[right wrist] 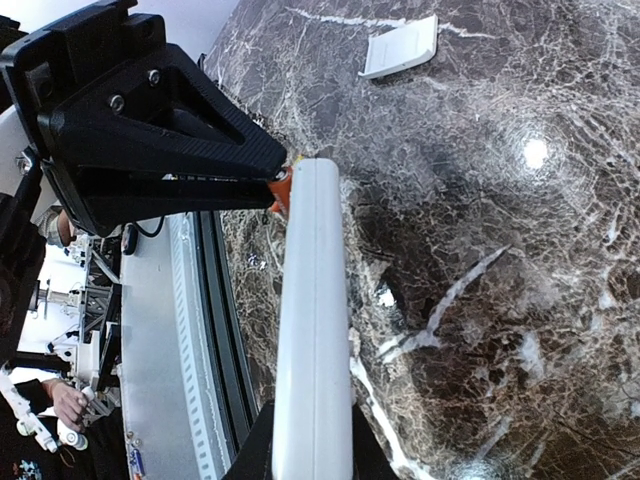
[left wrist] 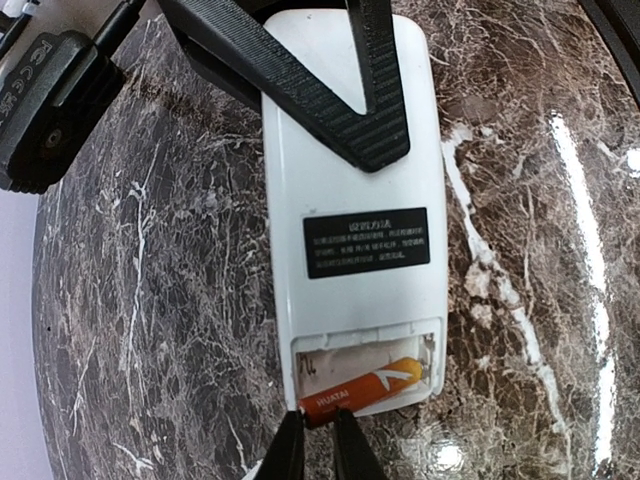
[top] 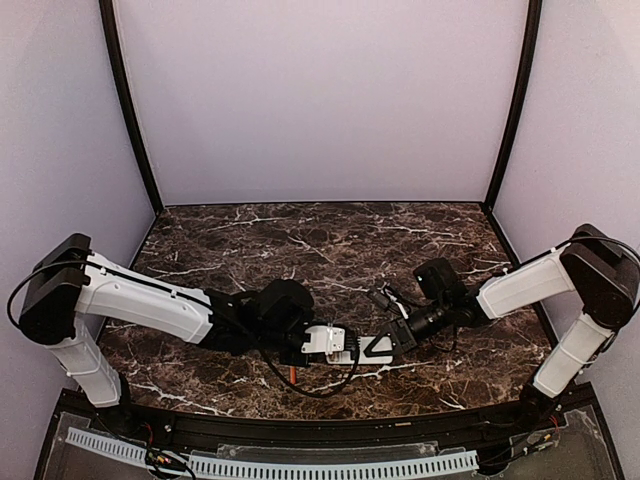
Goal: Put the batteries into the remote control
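The white remote (left wrist: 355, 285) is held in my right gripper (top: 385, 342), whose black fingers clamp its upper part in the left wrist view; in the right wrist view it is seen edge-on (right wrist: 314, 320). Its battery compartment (left wrist: 330, 360) is open. An orange battery (left wrist: 350, 393) lies slanted across it, yellow end raised to the right, the other end at my left gripper's fingertips (left wrist: 320, 430), which are shut on it. In the top view another orange battery (top: 292, 375) shows below my left gripper, on the table.
The white battery cover (right wrist: 398, 50) lies on the marble table (top: 320, 240) in the right wrist view. The back of the table is clear; its front edge is close below the grippers.
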